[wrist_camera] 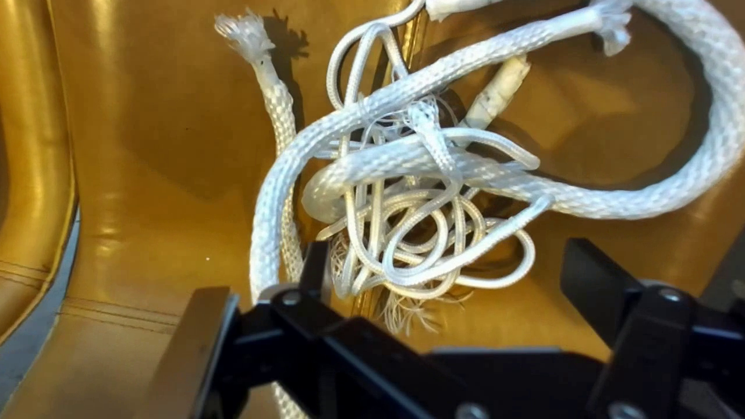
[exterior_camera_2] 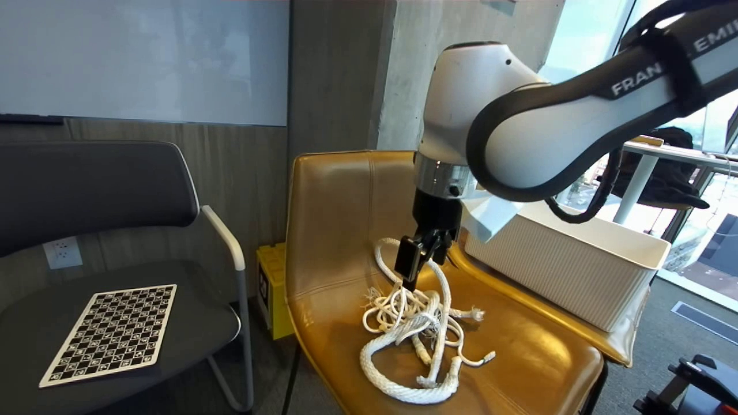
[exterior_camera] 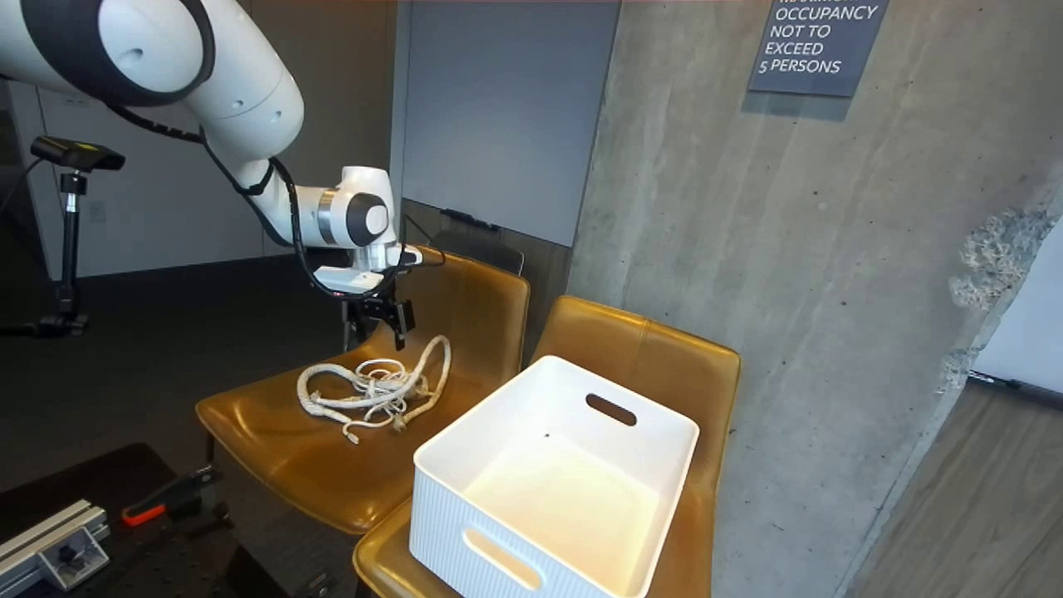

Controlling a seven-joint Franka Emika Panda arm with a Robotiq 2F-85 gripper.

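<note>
A tangle of white rope (exterior_camera: 426, 404), thick braid mixed with thin cord, lies on the seat of a tan leather chair (exterior_camera: 289, 453). My gripper (exterior_camera: 376, 334) hangs above the tangle, pointing down. Seen from the wrist, the gripper has its fingers (wrist_camera: 593, 290) wide apart. The coiled thin cord (wrist_camera: 433, 244) shows in the space beyond them, and a thick strand of the rope (wrist_camera: 265, 237) runs down behind the left finger. No rope is held. In exterior view 2 the gripper (exterior_camera_2: 415, 259) appears close over the rope (exterior_camera_2: 398, 387); the exact height is hard to judge.
A white bin (exterior_camera: 558, 468) with handle holes stands on the neighbouring tan chair (exterior_camera: 648, 349); its visible inside looks empty. The tan chair's backrest (exterior_camera_2: 339, 221) rises close to the gripper. A grey chair (exterior_camera_2: 194, 276) holds a checkered board (exterior_camera_2: 114, 332).
</note>
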